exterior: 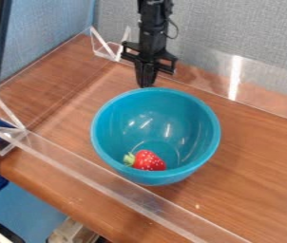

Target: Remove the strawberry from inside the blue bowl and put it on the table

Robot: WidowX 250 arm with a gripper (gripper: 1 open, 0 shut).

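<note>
A red strawberry (pixel 147 161) with a pale green top lies inside the blue bowl (pixel 114 119), low against its near wall. The bowl stands upright on the wooden table (pixel 241 180). Behind its far rim is my black gripper (pixel 146 80), pointing down, clear of the strawberry. The fingertips are small and dark here, so their spacing cannot be made out. Nothing is seen held in them.
A clear low barrier (pixel 108 180) runs along the table's near side, and another lines the back. Clear triangular brackets (pixel 105 46) stand at the back left corner. Bare table lies right and left of the bowl.
</note>
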